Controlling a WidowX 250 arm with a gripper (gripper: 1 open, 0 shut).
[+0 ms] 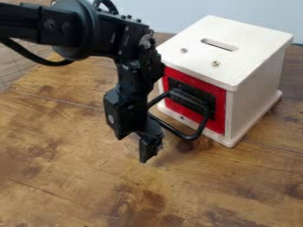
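A black robot arm reaches down from the upper left to a gripper point(144, 142) hanging low over the wooden table, just left of a white wooden box point(243, 62). The box has a red front panel point(217, 126) with a black U-shaped handle point(190, 134) sticking out toward the gripper. The gripper is beside the handle's lower left end; whether it touches it, and how far its fingers are apart, I cannot make out. Nothing shows held in it.
The table point(106, 191) is bare in front of the box and to the left. A white wall stands behind the box.
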